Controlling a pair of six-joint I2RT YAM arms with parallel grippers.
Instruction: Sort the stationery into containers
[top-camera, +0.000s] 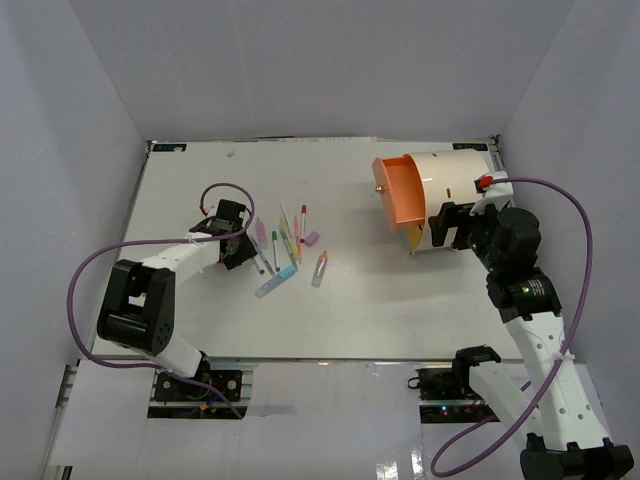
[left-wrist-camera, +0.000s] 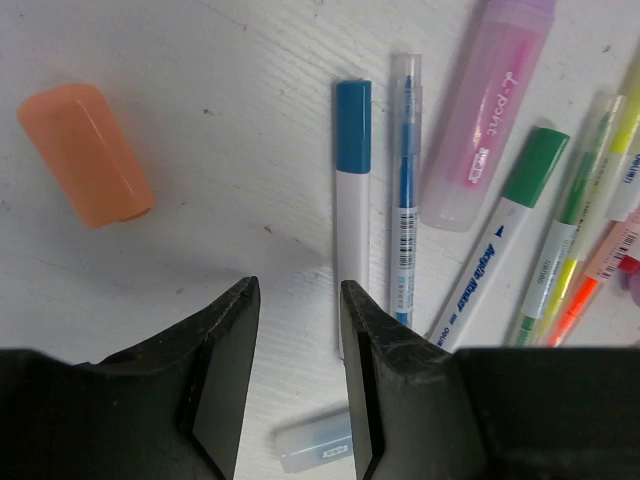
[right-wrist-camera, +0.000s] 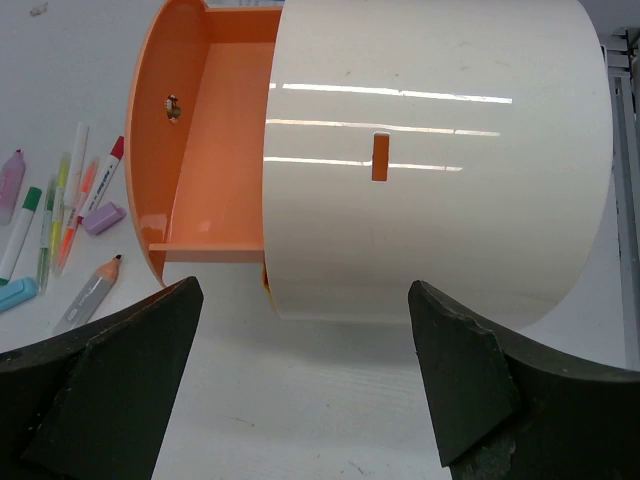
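Observation:
My left gripper hangs over the pens with its fingers apart, bare table between them. Close to its right fingertip lies a white marker with a blue cap (left-wrist-camera: 353, 130); that finger covers part of its lower end. Beside it are a slim blue pen (left-wrist-camera: 405, 170), a pink glue tube (left-wrist-camera: 490, 110), a green-capped marker (left-wrist-camera: 500, 230) and several thin highlighters. An orange block (left-wrist-camera: 88, 155) rests to the left. At the right, an orange drawer (right-wrist-camera: 222, 140) stands out of a white rounded container (right-wrist-camera: 440, 90). My right gripper is open and empty in front of it.
A grey pencil-shaped item (top-camera: 319, 270), a purple eraser (top-camera: 312, 239), a red-capped marker (top-camera: 304, 222) and a light-blue case (top-camera: 276, 281) lie toward the middle. Between them and the container the table (top-camera: 350, 300) is clear.

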